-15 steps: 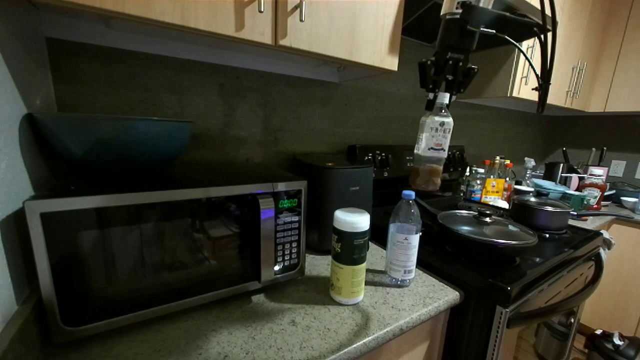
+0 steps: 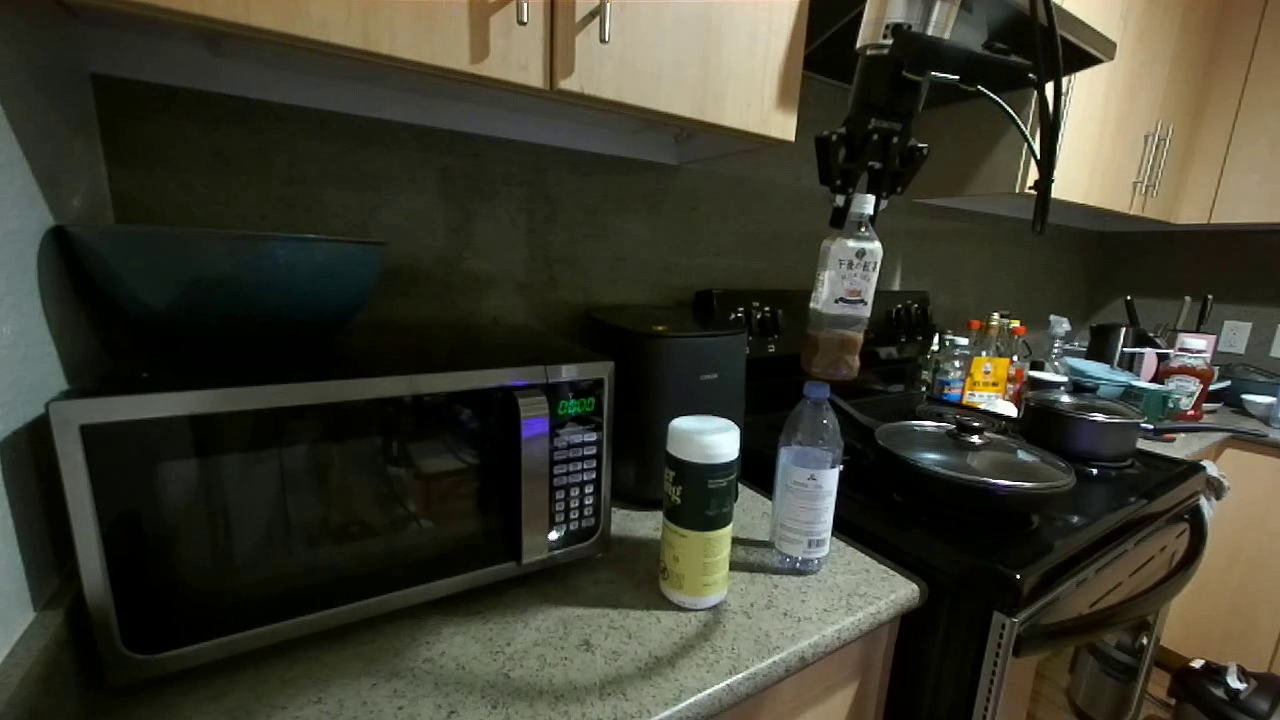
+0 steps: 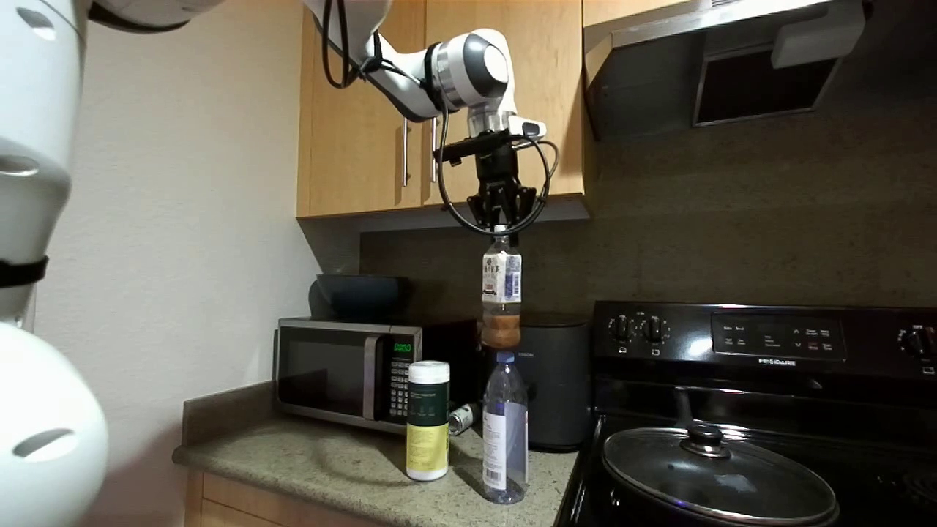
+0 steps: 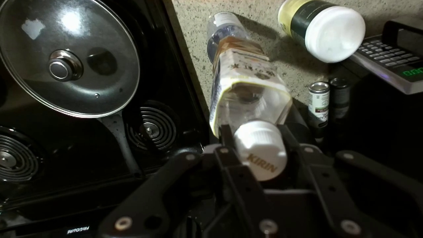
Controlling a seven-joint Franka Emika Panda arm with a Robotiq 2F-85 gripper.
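A clear plastic tea bottle (image 2: 851, 278) with a white KIRIN cap (image 4: 261, 150) and some brown liquid at its bottom hangs slightly tilted in the air. My gripper (image 2: 857, 206) is shut on it just at the cap and neck, one finger on either side. Under it, in both exterior views, a clear bottle with a blue cap (image 3: 505, 430) stands upright on the counter; from the wrist, the held bottle hides much of it. A canister (image 2: 699, 516) with a white lid and green-and-yellow label stands beside that bottle.
The microwave (image 2: 336, 504) and a dark appliance (image 2: 679, 402) stand at the back of the counter (image 2: 576, 648). A small can (image 4: 318, 103) lies near them. On the stove at right sits a lidded pan (image 2: 974, 454). The counter's front strip is free.
In exterior view 1 my gripper and the held bottle have shifted left and slightly down, so the bottle's base now appears right by the blue cap. The standing things have stayed put.
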